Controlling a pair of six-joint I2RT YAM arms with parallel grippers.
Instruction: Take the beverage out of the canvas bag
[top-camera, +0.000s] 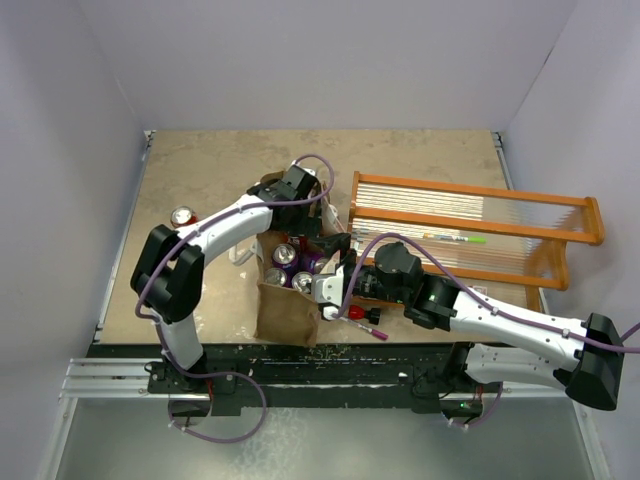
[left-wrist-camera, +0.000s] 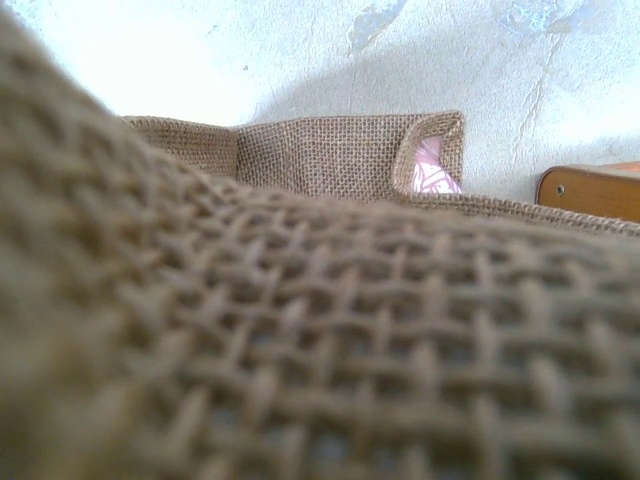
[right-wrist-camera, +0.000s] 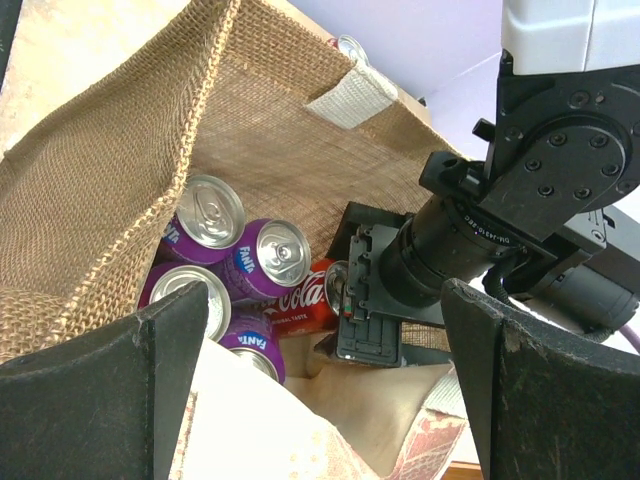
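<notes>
The canvas bag (top-camera: 285, 315) holds several purple Fanta cans (right-wrist-camera: 262, 262) and a red Coca-Cola can (right-wrist-camera: 300, 305). My left gripper (top-camera: 300, 225) is down inside the far part of the bag, beside the cola can; its fingers are largely hidden, and its wrist view is filled by close burlap weave (left-wrist-camera: 330, 320). My right gripper (top-camera: 335, 260) stands open at the bag's near right edge, its two fingers (right-wrist-camera: 90, 400) either side of the view over the cans, nothing held.
A red can (top-camera: 183, 216) stands outside, left of the bag. A wooden rack (top-camera: 470, 190) lies to the right, with markers (top-camera: 367, 330) below it. The back and left of the table are mostly clear.
</notes>
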